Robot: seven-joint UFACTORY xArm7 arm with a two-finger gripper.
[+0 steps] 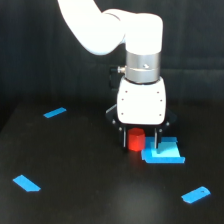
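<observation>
A red object (136, 140), apparently a small block or cup, stands on the dark table under the hand. My gripper (140, 142) points down over it with its fingers apart, one on each side. The left finger is close to the red object, while a gap shows between it and the right finger. Right beside the red object lies a light blue box or tray (166, 158), partly hidden by the right finger and the hand. Whether either finger touches anything is hard to tell.
Blue tape marks lie at the far left (55, 112), the front left (26, 183) and the front right (196, 195). Black table surface is clear to the left and in front. A dark backdrop closes off the rear.
</observation>
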